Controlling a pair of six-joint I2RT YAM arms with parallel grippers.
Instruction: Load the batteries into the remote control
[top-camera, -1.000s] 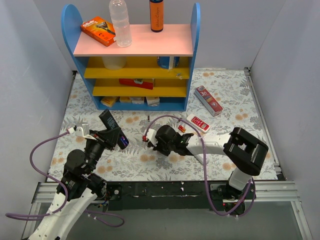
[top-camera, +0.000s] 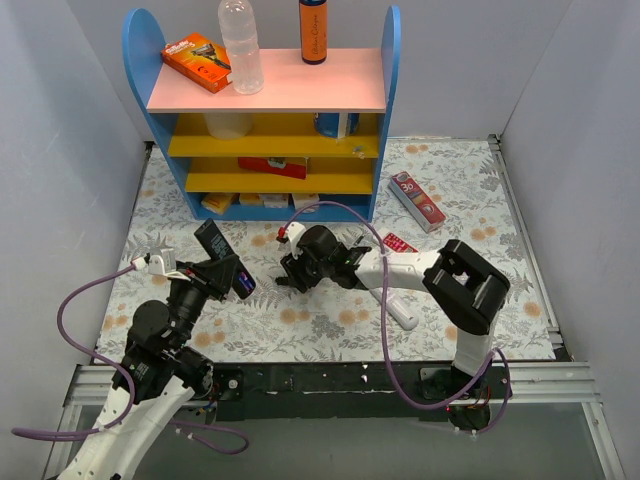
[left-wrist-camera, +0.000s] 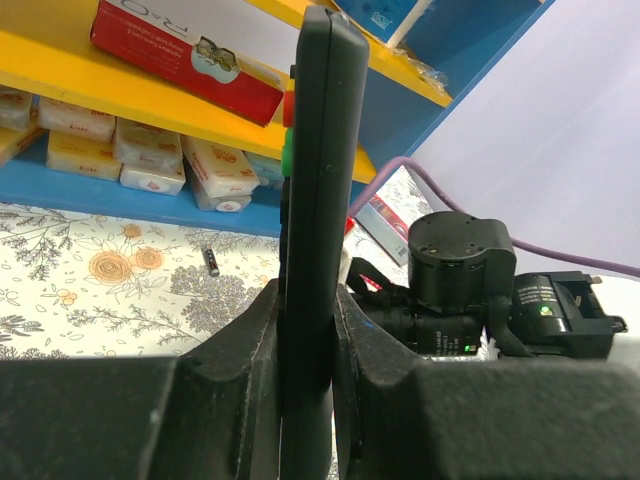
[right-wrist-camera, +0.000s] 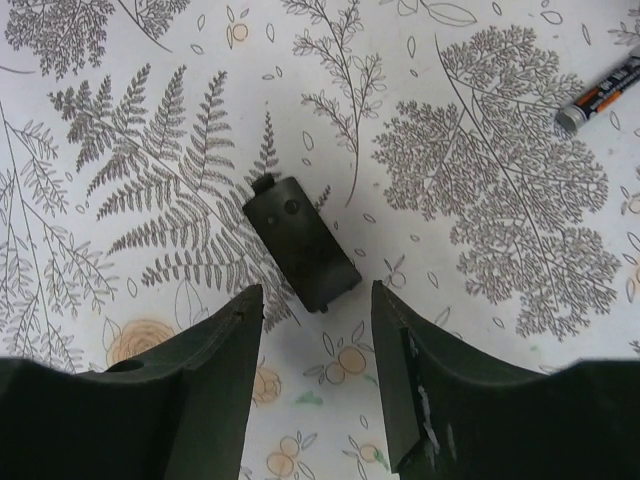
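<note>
My left gripper is shut on a long black remote control, held upright in the left wrist view. A small black rectangular piece, apparently the battery cover, lies on the patterned table. My right gripper hangs open just beside it, with nothing between its fingers. A battery lies to its upper right in the right wrist view; a small battery also shows on the table in the left wrist view.
A blue and yellow shelf with boxes and bottles stands at the back. A long red box lies at the back right. Other white and red items lie partly under the right arm. The table's front left middle is fairly clear.
My right arm has moved up and leftward in the top view, over the black piece. My left gripper and the remote are nearly still, tilted very slightly differently.
</note>
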